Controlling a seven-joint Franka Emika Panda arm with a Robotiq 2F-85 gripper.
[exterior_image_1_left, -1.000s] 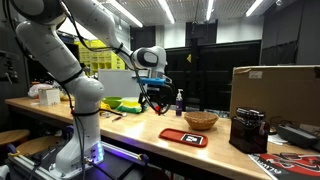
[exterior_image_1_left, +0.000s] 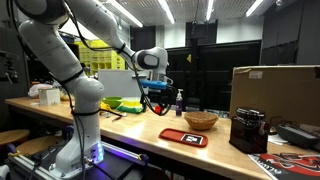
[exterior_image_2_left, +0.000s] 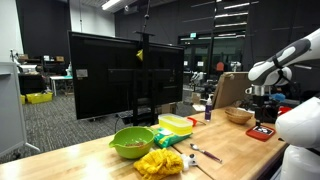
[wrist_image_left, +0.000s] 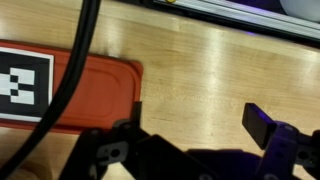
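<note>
Above the table, my gripper hangs open, with bare wood visible between its widely parted fingers. A flat red tray (exterior_image_1_left: 183, 138) lies near the table's front edge, to the right of the gripper in exterior view 1. The wrist view has this red tray (wrist_image_left: 112, 88) at its left, beside the left finger, with a black-and-white marker on it and a dark cable crossing over it. In exterior view 2 the gripper (exterior_image_2_left: 252, 112) is small, above the tray (exterior_image_2_left: 262, 132).
A brown basket (exterior_image_1_left: 200, 120) stands behind the tray, with a black canister (exterior_image_1_left: 248, 130) to its right. Further off are a green bowl (exterior_image_2_left: 132, 143), a yellow cloth (exterior_image_2_left: 160, 163) and a yellow-lidded box (exterior_image_2_left: 176, 124). The wood between tray and green bowl holds a few utensils.
The gripper's outline has shifted slightly compared with a second ago. The tray, basket and other things on the table stay where they were.
</note>
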